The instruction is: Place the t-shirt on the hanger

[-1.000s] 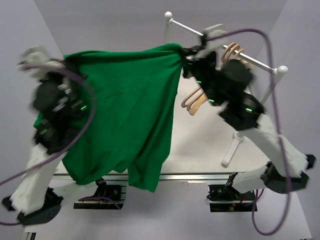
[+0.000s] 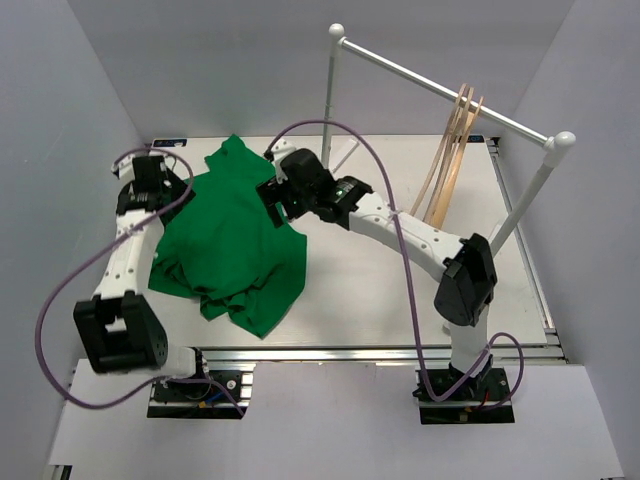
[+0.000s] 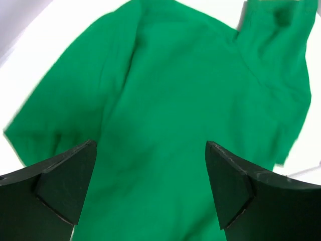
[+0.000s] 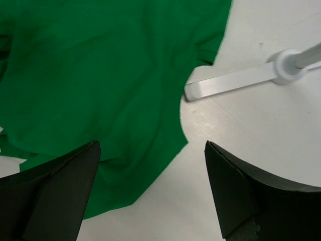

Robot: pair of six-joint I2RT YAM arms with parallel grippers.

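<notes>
The green t shirt (image 2: 225, 240) lies spread and rumpled on the left half of the white table. My left gripper (image 2: 155, 195) is above its left edge; in the left wrist view its fingers (image 3: 50, 196) are wide apart over the cloth (image 3: 170, 100). My right gripper (image 2: 280, 195) hovers over the shirt's right side, also open, with the cloth (image 4: 100, 75) below in the right wrist view. Several wooden hangers (image 2: 445, 170) hang bunched on the white rail at the right.
The white rack (image 2: 440, 85) spans the right side, its foot (image 4: 230, 80) beside the shirt. Bare table lies below the hangers and in front of the rack. Grey walls bound both sides.
The shirt was held up by both grippers and now lies flat on the table. Both grippers have let go; both arms moved left and lower, and the hangers' swing has changed.
</notes>
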